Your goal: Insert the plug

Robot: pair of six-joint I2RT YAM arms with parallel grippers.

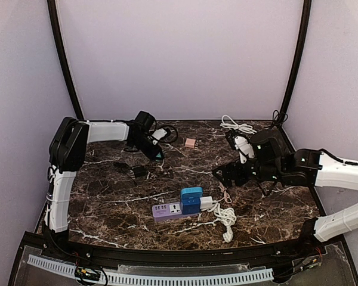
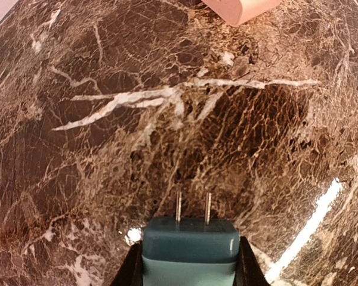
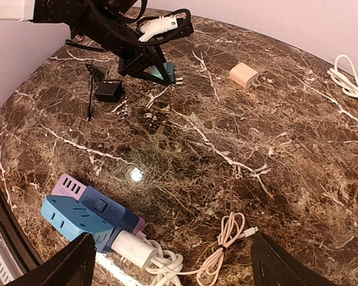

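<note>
My left gripper is shut on a teal plug [image 2: 188, 239], its two metal pins pointing forward over the marble, in the back-left of the top view. The purple power strip [image 1: 164, 211] lies at the front middle, with a blue socket block [image 3: 74, 217] and a white adapter [image 3: 131, 250] at its right end. My right gripper [image 1: 227, 173] stands open above the table to the right, nothing between its fingers.
A pink charger [image 1: 190, 143] lies right of the left gripper. A black adapter [image 3: 108, 91] lies near it. White cable coils [image 1: 238, 127] lie at back right and front. The centre is clear.
</note>
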